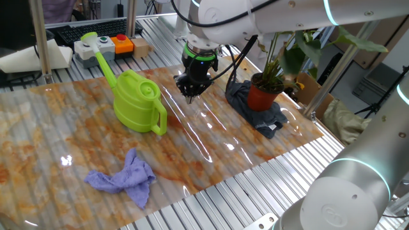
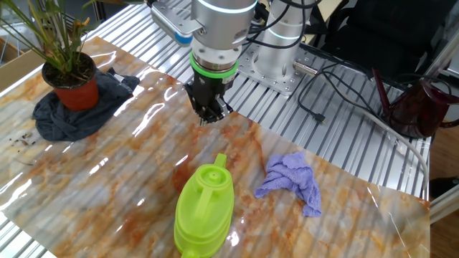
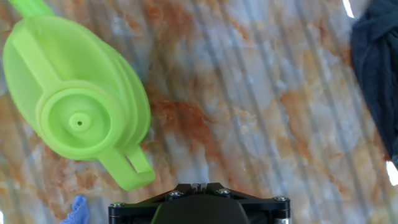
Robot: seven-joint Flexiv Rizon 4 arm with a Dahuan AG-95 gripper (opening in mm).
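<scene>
A lime-green watering can stands upright on the marbled sheet, its long spout toward the back left in exterior view 1. In the wrist view the can fills the upper left, with its handle nearest my gripper. The gripper's fingertips meet at the bottom middle of that view, shut, with nothing visible between them. From outside, my gripper hangs above the sheet, between the can and the potted plant, touching neither. A crumpled purple cloth lies on the sheet.
Under the plant's red-brown pot lies a dark cloth. A control box with buttons and a keyboard sit at the back. A dark red jug stands near the arm's base. Bare marbled sheet lies between the can and dark cloth.
</scene>
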